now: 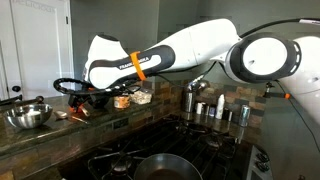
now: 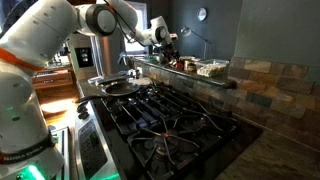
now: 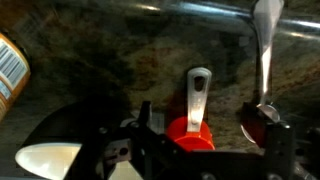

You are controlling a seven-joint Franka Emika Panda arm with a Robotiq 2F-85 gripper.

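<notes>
In the wrist view, a red-orange utensil with a pale handle (image 3: 198, 95) lies on the dark counter. Its round red part (image 3: 192, 132) is between the fingers of my gripper, which stands almost fully open with a gap on either side. To the right lies a shiny metal spoon or ladle (image 3: 266, 45), partly behind the right finger. In the first exterior view, my gripper (image 1: 78, 98) is low over the back counter, beside the metal bowl (image 1: 29, 114); its fingertips are too dark and small to make out there.
A dark pan (image 1: 168, 167) rests on the black stove (image 2: 165, 135). In the wrist view, a black and white container (image 3: 48, 158) and a labelled item (image 3: 12, 68) crowd the left side. More containers (image 1: 142, 97) stand along the counter, right of my gripper.
</notes>
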